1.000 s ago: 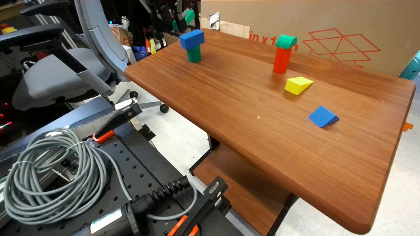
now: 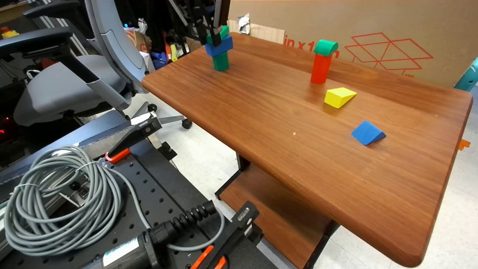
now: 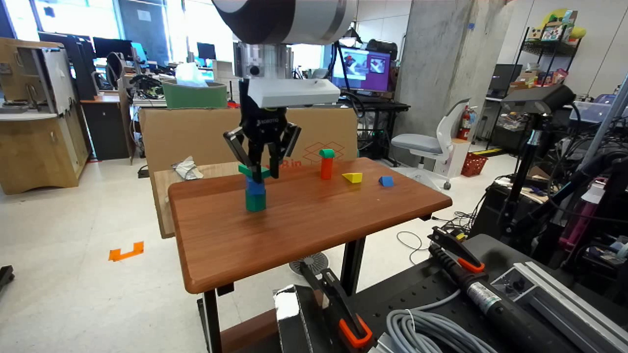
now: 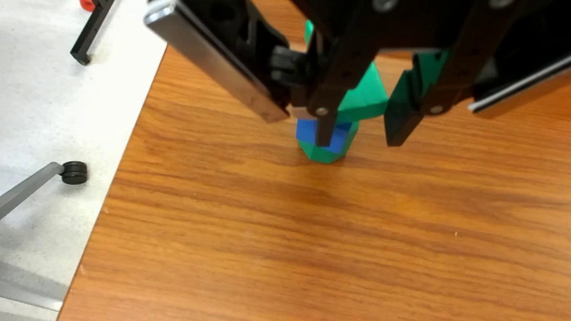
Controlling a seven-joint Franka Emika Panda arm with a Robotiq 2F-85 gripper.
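Observation:
At the table's far-left end in exterior view 1, a green upright block point(image 2: 220, 62) carries a blue rectangular block point(image 2: 219, 45) lying across it. A flat green block point(image 3: 253, 171) sits at the top of this stack, tilted a little in exterior view 2. My gripper point(image 3: 266, 176) points down over the stack, shut on that green block. In the wrist view, the green block point(image 4: 365, 100) shows between the fingers, and one finger point(image 4: 324, 125) passes in front of the blue block point(image 4: 340, 140). Whether the green block rests fully on the blue one cannot be told.
A red cylinder point(image 2: 320, 69) topped by a green half-round block point(image 2: 325, 47) stands at the back edge. A yellow wedge point(image 2: 339, 96) and a blue triangular block point(image 2: 368, 133) lie farther right. The table's front and middle are bare.
My gripper has come down and toward the stack with the green block, which hung above and behind the blue block and is now on top of it. The other blocks have stayed put.

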